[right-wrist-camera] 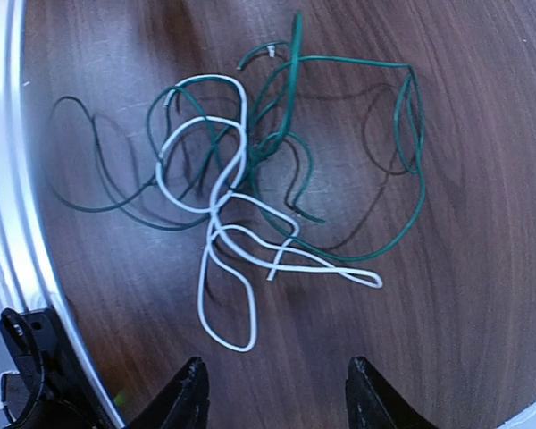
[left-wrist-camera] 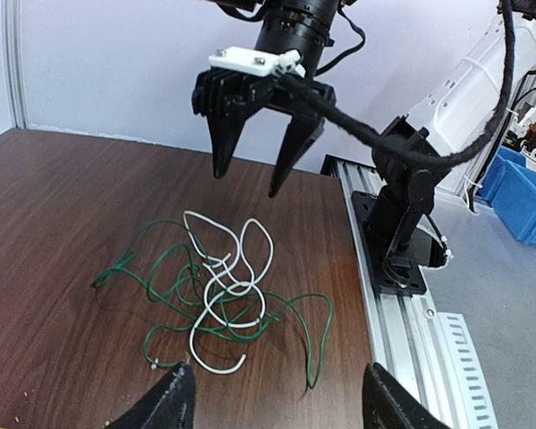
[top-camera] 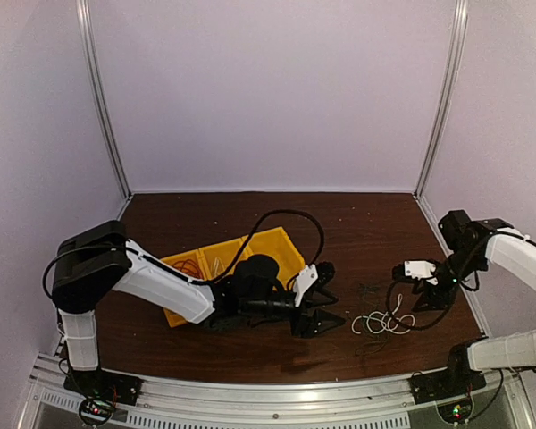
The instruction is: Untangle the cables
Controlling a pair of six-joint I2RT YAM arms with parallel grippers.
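Observation:
A white cable lies tangled with a green cable on the brown table. From the right wrist view, loops of the white cable cross the green cable near the middle of the heap. My left gripper is to the left of the tangle, its fingers apart and empty. On the other side, my right gripper hangs above and beyond the cables, open. Between its fingers only bare table shows.
A yellow divided box stands behind and under the left arm, with an orange cable in one compartment. The metal rail runs along the front edge. Back and front-left table areas are clear.

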